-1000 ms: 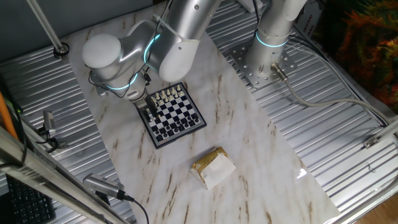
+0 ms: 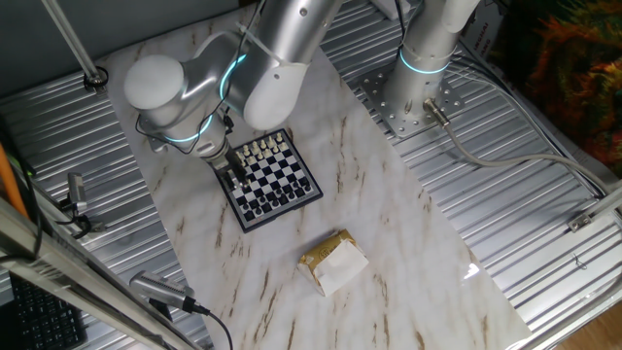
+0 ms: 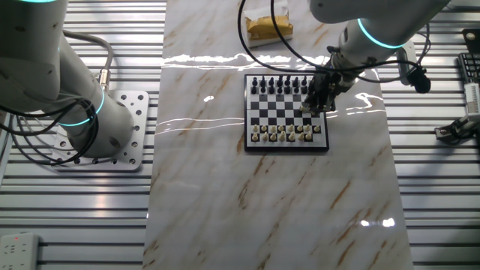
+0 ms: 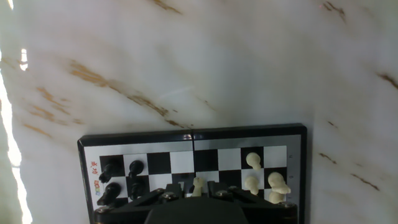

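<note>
A chessboard [image 2: 303,197] with a black frame lies on the marble-look table, black pieces along one side and white pieces along the other. My gripper is low over one edge of the board, pointing down. In the wrist view a white chess piece [image 4: 198,184] stands between its two dark fingertips. Whether they touch that piece is too small to make out. Exterior view 2 shows a pale piece [image 3: 305,108] beside the gripper, near the board's middle rows. The gripper and wrist hide part of the board there.
Black pieces [image 4: 136,167] and white pieces [image 4: 253,160] stand on either side of the fingers. A gold-and-white packet [image 2: 333,262] lies apart from the board. Loose cables [image 3: 259,52] hang by the wrist. Much of the table [image 3: 217,202] is bare.
The wrist has shifted very slightly in exterior view 1, while the gripper stays at the same edge of the board. The board and packet have not moved.
</note>
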